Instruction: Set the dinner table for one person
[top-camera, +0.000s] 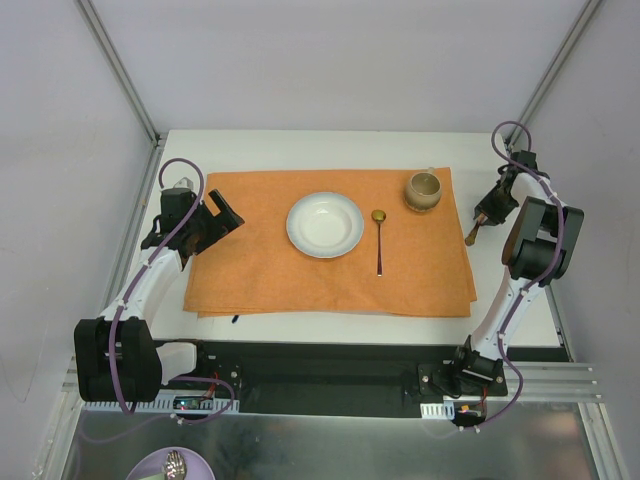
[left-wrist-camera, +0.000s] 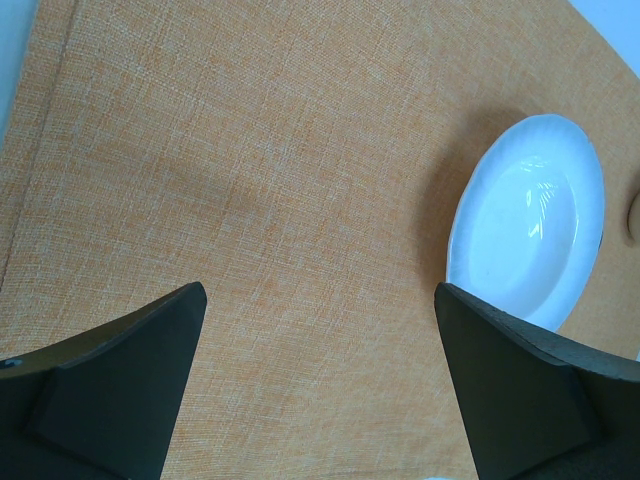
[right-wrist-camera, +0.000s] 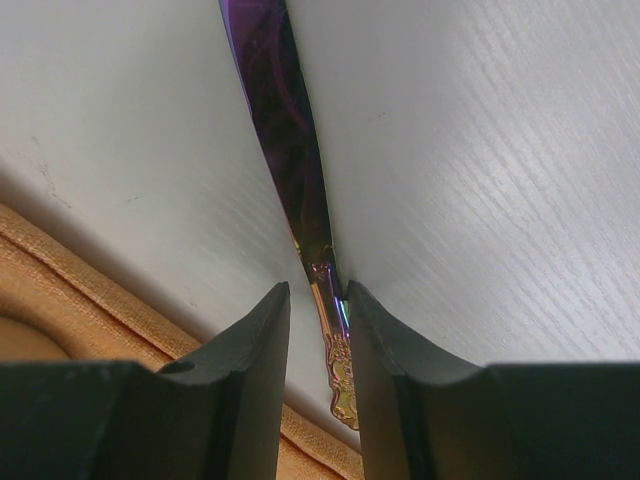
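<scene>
An orange placemat (top-camera: 310, 285) holds a white plate (top-camera: 325, 225), a spoon (top-camera: 379, 240) to its right and a mug (top-camera: 423, 190) at the upper right. My left gripper (top-camera: 225, 212) is open over the mat's left side. My right gripper (top-camera: 485, 210) is low over the table right of the mat, open, its fingertips either side of a slim knife (right-wrist-camera: 285, 130) with a dark iridescent blade and an ornate handle, lying on the white surface.
The white table (top-camera: 330, 150) is clear along its back edge. A purple bowl (top-camera: 150, 465) with utensils in it sits off the table at the bottom left.
</scene>
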